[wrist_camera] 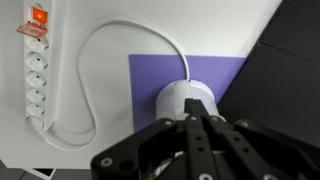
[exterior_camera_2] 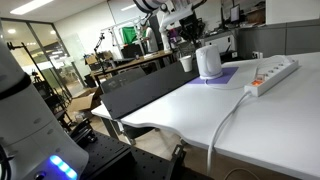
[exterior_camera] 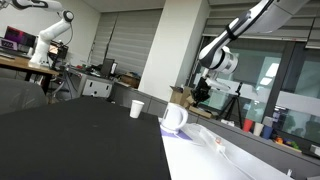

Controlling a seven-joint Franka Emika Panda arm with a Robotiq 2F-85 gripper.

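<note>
In the wrist view my gripper looks shut, with nothing visible between its fingers. Below it a white, rounded kettle-like vessel (wrist_camera: 177,98) stands on a purple mat (wrist_camera: 152,72), partly covered by the gripper. A white cord runs from the vessel in a loop towards a white power strip (wrist_camera: 36,85) with an orange switch (wrist_camera: 39,14). From the side, the gripper (exterior_camera: 194,103) hangs above and to the right of the vessel (exterior_camera: 174,118), apart from it.
A white cup (exterior_camera: 136,109) stands upright left of the vessel. Black surface (exterior_camera: 85,140) fills the left side of the table. White tabletop (exterior_camera_2: 185,115) in front of the purple mat is mostly clear, apart from the cord crossing its right part.
</note>
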